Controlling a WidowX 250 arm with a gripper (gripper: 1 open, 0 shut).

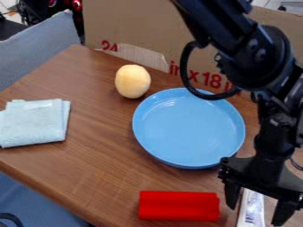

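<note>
My gripper [257,200] is at the lower right of the camera view, open, its fingers pointing down either side of a white, flat, elongated object [251,214] lying on the table. Whether it touches that object I cannot tell. To the left of it lies a red block-like object [178,206]. Behind these is a blue plate [189,128], empty, on the wooden table [95,164].
A pale yellow round object [133,81] stands at the back left, and a folded light cloth [34,122] lies at the left. A cardboard box [130,35] borders the back.
</note>
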